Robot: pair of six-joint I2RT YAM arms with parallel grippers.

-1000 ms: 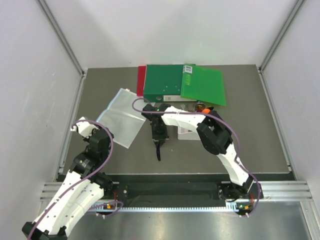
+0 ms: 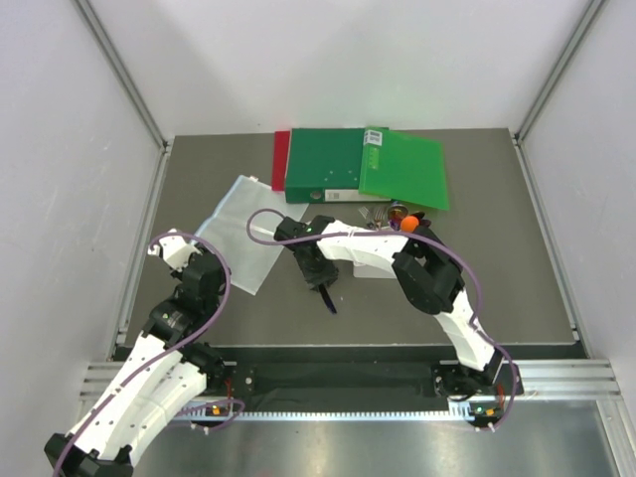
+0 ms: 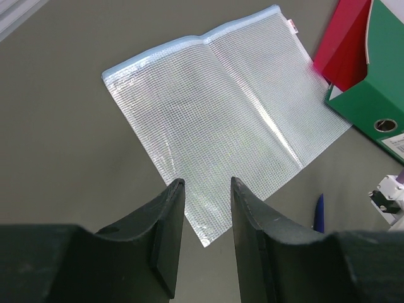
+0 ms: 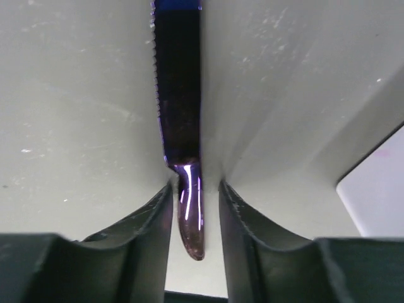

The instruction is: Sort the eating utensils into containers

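Note:
A dark, shiny knife [image 2: 327, 299] lies on the bare table near the front; its edge looks serrated in the right wrist view. Just over its narrower purple end [image 4: 190, 211], my right gripper is open, with that end showing between the fingers, nearer the left one. The white container [image 2: 376, 271] is mostly hidden under the right arm. Behind that arm, forks [image 2: 375, 213] are partly visible. My left gripper stands open and empty at the left side, away from the knife, whose tip [image 3: 319, 213] shows at its view's right.
A translucent mesh pouch [image 3: 202, 107] lies flat at the left. Green binders [image 2: 328, 159] and a red folder [image 2: 281, 159] occupy the back. An orange ball [image 2: 409, 224] and a metal cup [image 2: 397, 211] sit behind the right arm. The table's right side is clear.
The knife has shifted slightly right and turned from nearly straight to slanted. My right gripper has moved a little and tilted with it. The left arm has barely moved.

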